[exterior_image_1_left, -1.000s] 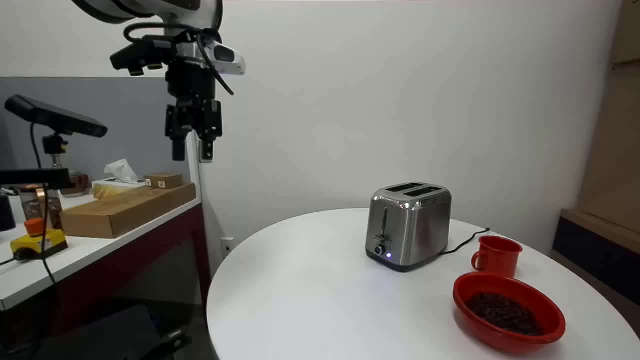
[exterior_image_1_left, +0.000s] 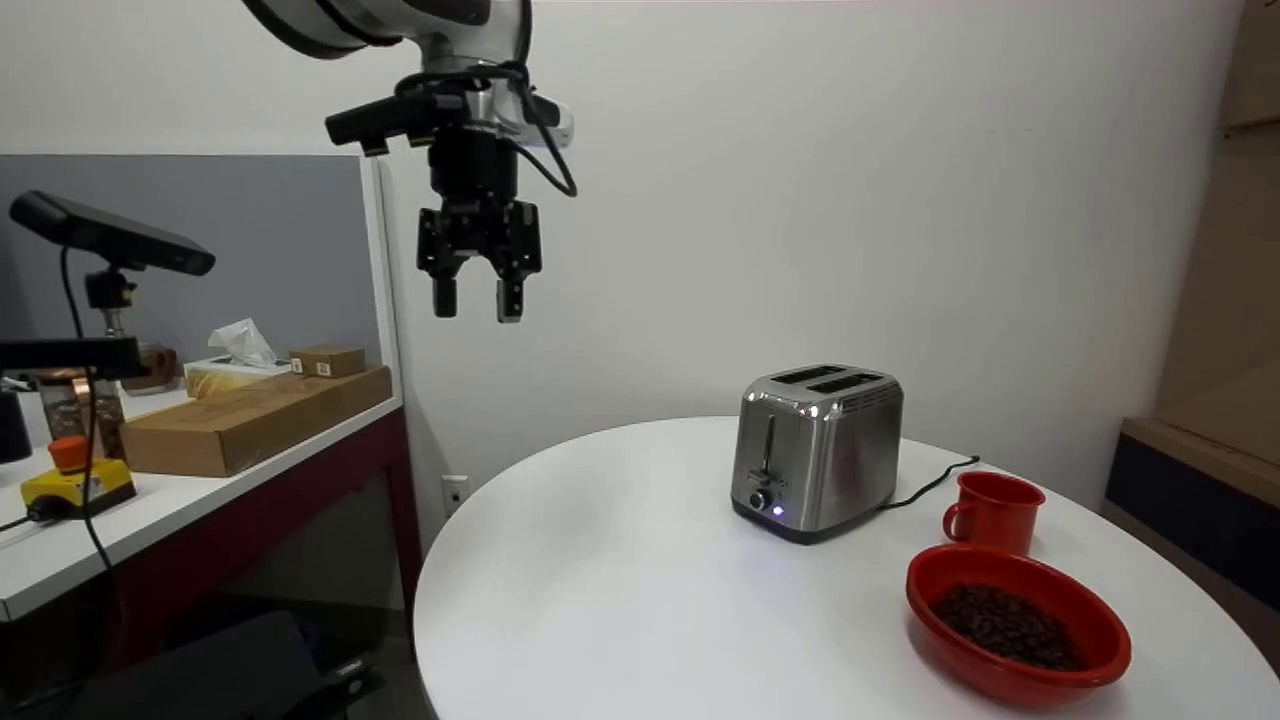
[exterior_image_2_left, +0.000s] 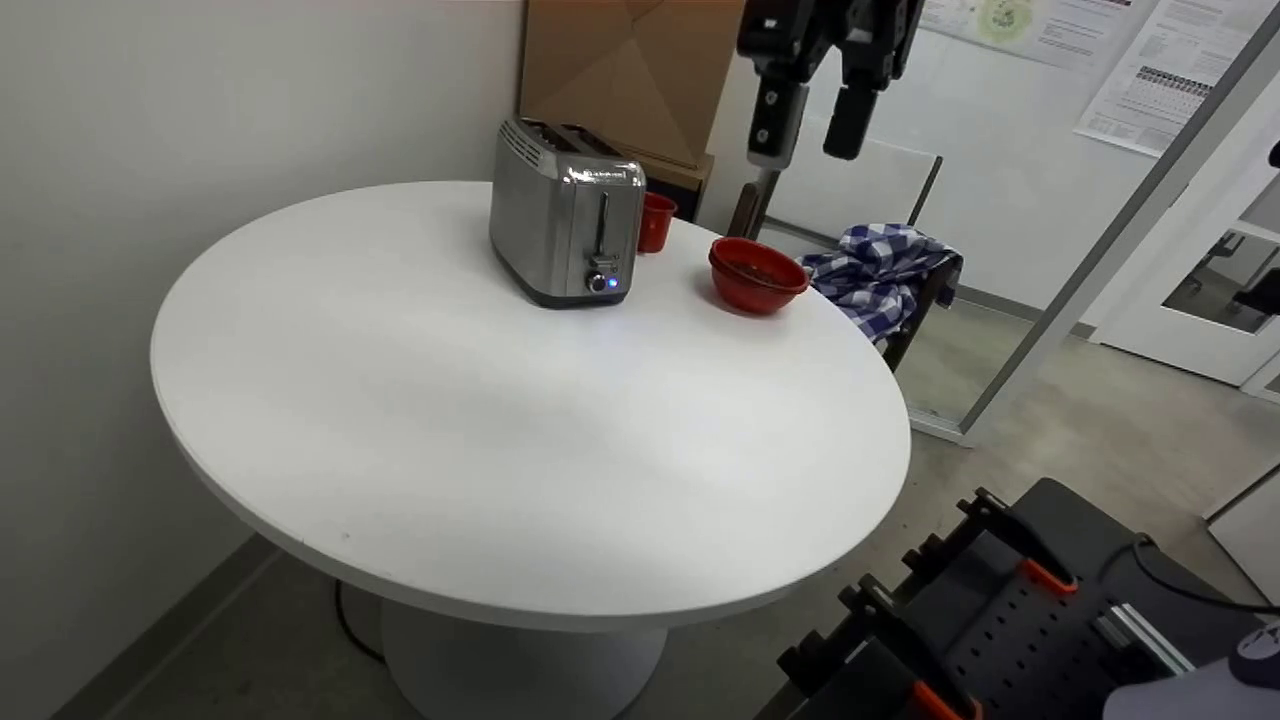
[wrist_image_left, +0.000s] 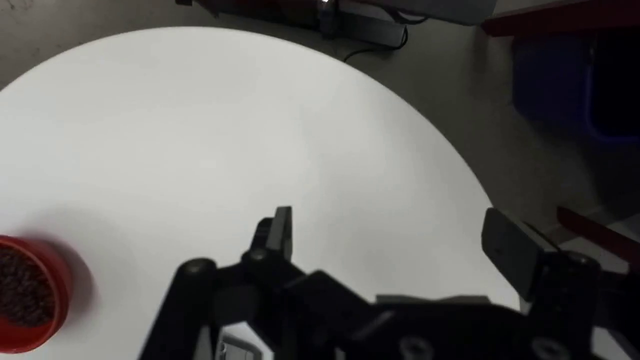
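High above the left part of the round white table hangs my gripper (exterior_image_1_left: 477, 302), fingers pointing down and spread apart. In the wrist view the gripper has a wide gap between its fingers, with only bare tabletop beneath. A silver toaster (exterior_image_1_left: 818, 454) stands towards the back of the table, its slots facing up and a small light lit. To its right is a red cup (exterior_image_1_left: 996, 514) with a handle. In front of the cup sits a red bowl (exterior_image_2_left: 758, 276) holding dark brown beans or pellets (exterior_image_1_left: 1010, 625). My gripper touches none of these.
The white table (exterior_image_1_left: 576, 588) is bare on its left and front. A black cord (exterior_image_1_left: 930, 482) trails behind the toaster. A side desk (exterior_image_1_left: 276, 444) at the left carries a cardboard box (exterior_image_1_left: 258, 420). Checked cloth (exterior_image_2_left: 882, 270) lies beyond the table edge.
My arm and gripper have shifted to the right in exterior view 1, staying high and open. The toaster, cup and bowl have not moved.
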